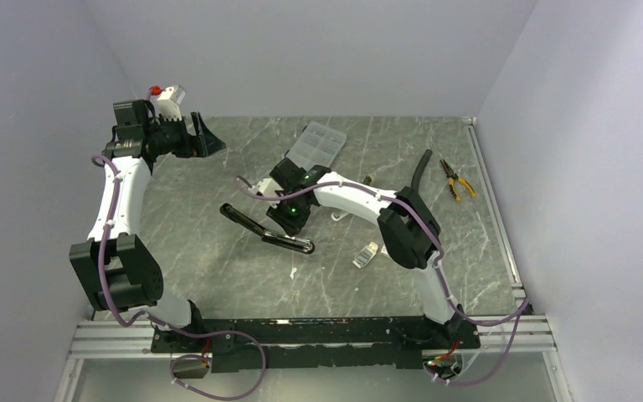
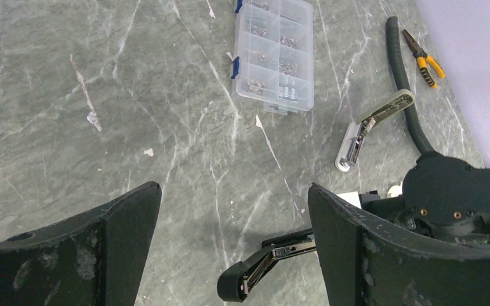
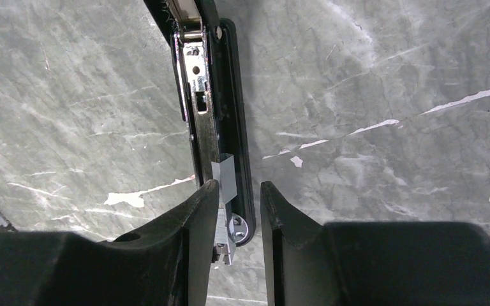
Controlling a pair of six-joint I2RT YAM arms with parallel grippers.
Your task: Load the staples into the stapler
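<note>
The black stapler [image 1: 285,240] lies folded open on the table, its channel [image 3: 199,102] facing up in the right wrist view. A grey strip of staples [image 3: 225,178] sits tilted at the channel's front part. A second grey piece [image 3: 222,229] shows lower down, near the stapler's round end and partly behind a finger. My right gripper is over that end with its fingers apart; the left finger [image 3: 194,220] overlaps the staples' edge, and whether it touches them I cannot tell. Away at the far left, my left gripper [image 1: 209,138] stands open and empty.
A clear compartment box [image 2: 274,57] is at the back. To the right are a second, olive-and-white stapler [image 2: 370,131], a dark hose [image 2: 400,70], pliers [image 1: 456,178] and a small white packet [image 1: 365,255]. Bare table lies left and in front.
</note>
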